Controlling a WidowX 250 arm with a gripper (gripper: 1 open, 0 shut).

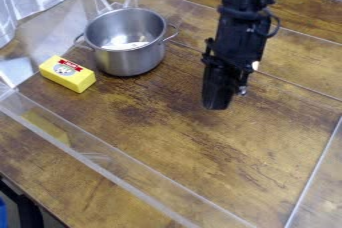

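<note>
The black arm comes down from the top centre-right, and its gripper (217,94) hangs over the middle-right of the wooden table (174,172). The fingertips are dark and blurred; I see nothing held between them. A steel pot (124,52) with two handles stands left of the gripper, apart from it. A yellow box (67,76) with a small label lies at the left, beside the pot.
Clear plastic walls or rails edge the tray along the left and right. The front and right of the wooden surface are bare.
</note>
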